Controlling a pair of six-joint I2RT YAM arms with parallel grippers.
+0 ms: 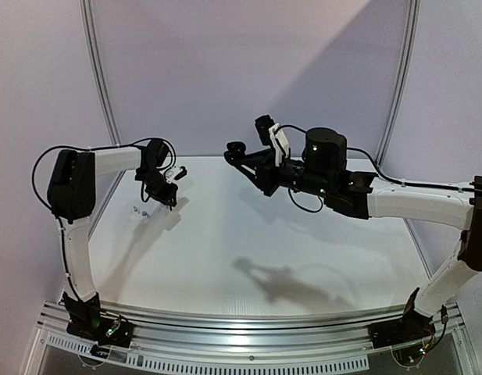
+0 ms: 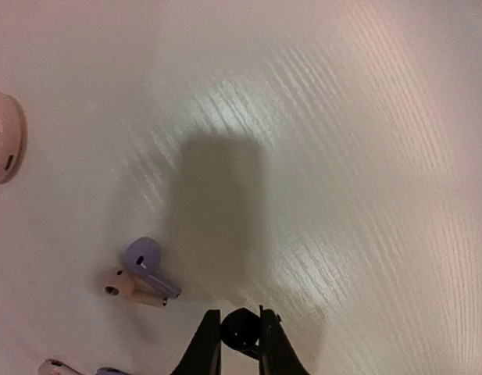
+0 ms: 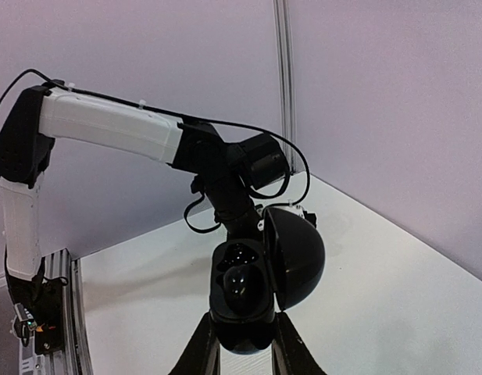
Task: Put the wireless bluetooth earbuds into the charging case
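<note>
A black earbud (image 2: 239,331) is pinched in my left gripper (image 1: 172,206), low over the left part of the table; its round head shows between the fingers in the left wrist view. My right gripper is shut on the black charging case (image 3: 242,337), held up in the air. The case stands open, its lid (image 3: 299,254) swung to the right. Inside are a dark hollow and a glossy rounded shape; I cannot tell whether that shape is an earbud. In the top view the case (image 1: 236,148) hangs right of my left gripper, well apart from it.
A lilac earbud (image 2: 144,254) and a pale pink earbud (image 2: 125,283) lie together on the table near my left gripper. More earbuds show at the lower edge of that view, and a pink rounded object (image 2: 2,137) at its left. The table's middle (image 1: 248,226) is clear.
</note>
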